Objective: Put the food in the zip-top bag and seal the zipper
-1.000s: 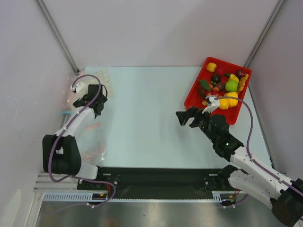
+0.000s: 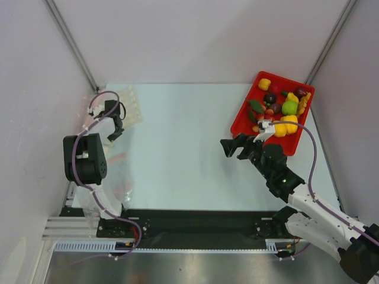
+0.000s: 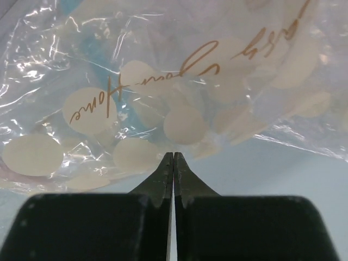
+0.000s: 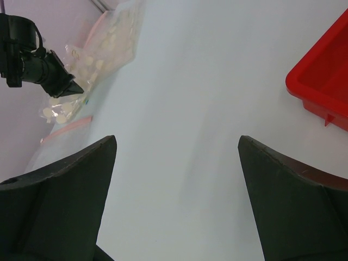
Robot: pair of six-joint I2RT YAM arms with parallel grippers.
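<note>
Clear zip top bags lie along the left of the table. One with cream dots and brown lettering (image 3: 138, 111) fills the upper part of the left wrist view; a blue strip shows through its film. My left gripper is shut, its tips at that bag's lower edge, with no film visible between them. From above, the arm partly hides the bags. Food, including a green apple (image 2: 289, 107) and yellow peppers (image 2: 286, 125), sits in the red tray (image 2: 240, 124). In front of the tray's left side, my right gripper is open and empty.
Another clear bag with a pinkish strip (image 2: 117, 158) lies nearer the front left. The middle of the white table (image 2: 177, 148) is bare. Walls stand close on the left, back and right.
The left arm's elbow now stands nearer the back wall than a second ago. My left gripper closed at the edge of the bag with cream dots but caught none of its film. The right arm and the food tray have stayed still.
</note>
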